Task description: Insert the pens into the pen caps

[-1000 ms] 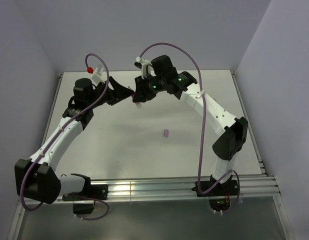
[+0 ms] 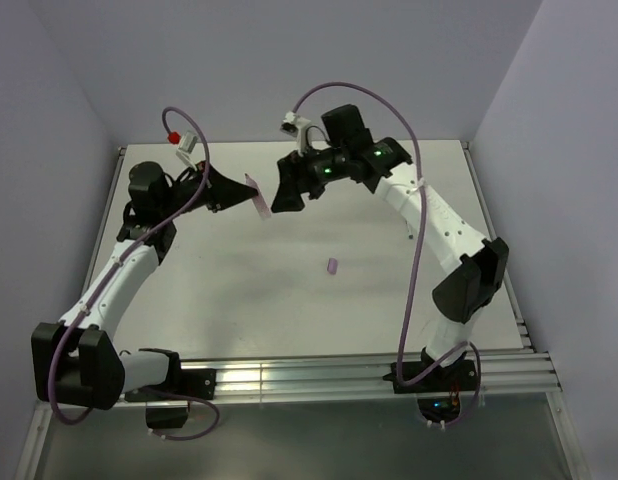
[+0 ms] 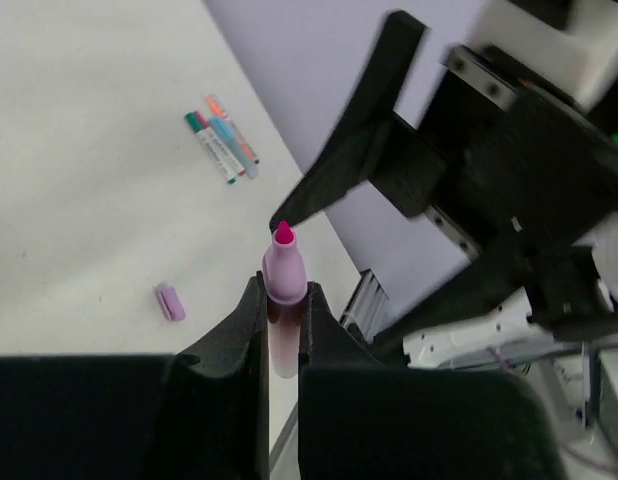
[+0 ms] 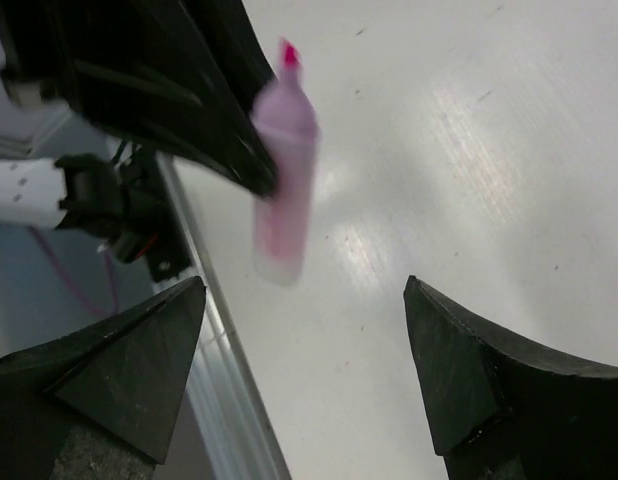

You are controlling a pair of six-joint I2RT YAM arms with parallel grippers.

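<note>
An uncapped pink pen with a pink tip stands nearly upright in my left gripper (image 2: 249,194), which is shut on it; it also shows in the right wrist view (image 4: 284,210). My right gripper (image 2: 289,190), open and empty, is just right of the pen, apart from it. A small purple cap (image 2: 332,266) lies on the table below and right of both grippers, also visible in the left wrist view (image 3: 169,302).
Several other pens (image 3: 221,140) lie side by side at the table's right, mostly hidden by the right arm in the top view. The white table (image 2: 219,290) is otherwise clear.
The two grippers have moved apart: the left one leftward with the pink pen, the right one rightward and off the pen, now open.
</note>
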